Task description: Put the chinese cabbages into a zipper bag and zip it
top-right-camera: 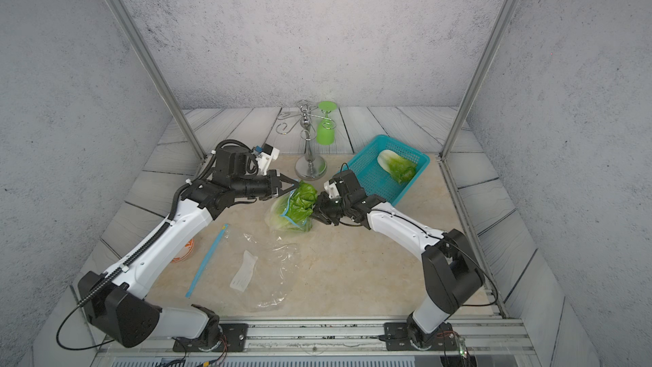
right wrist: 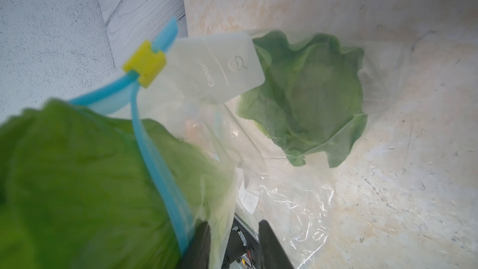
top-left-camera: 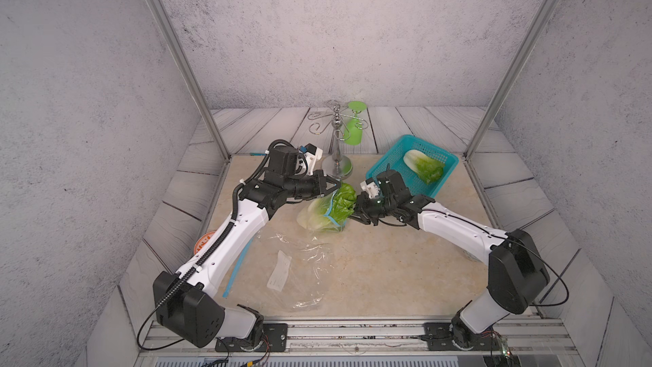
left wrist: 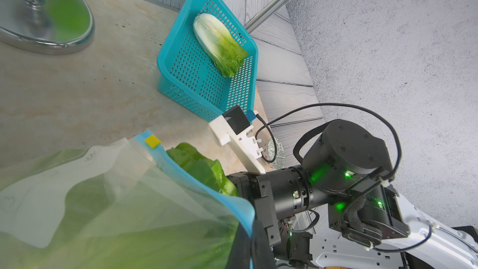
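A Chinese cabbage (top-left-camera: 317, 215) (top-right-camera: 303, 200) is in a zipper bag with a blue zip and yellow slider (right wrist: 144, 63), its leafy top poking out. My left gripper (top-left-camera: 334, 185) is shut at the bag's top edge; the left wrist view shows the blue strip (left wrist: 199, 181) running to its fingers. My right gripper is part open, pushed against the leafy end at the bag's mouth, its fingertips partly behind leaves and plastic. A second cabbage (top-left-camera: 424, 165) (left wrist: 219, 44) lies in the teal basket (left wrist: 169, 79).
A chrome stand (top-left-camera: 337, 163) with a green cup (top-left-camera: 354, 132) is at the back. An empty bag (top-left-camera: 292, 272) lies at front left. The front right tabletop is clear except for a glass item partly under my right arm.
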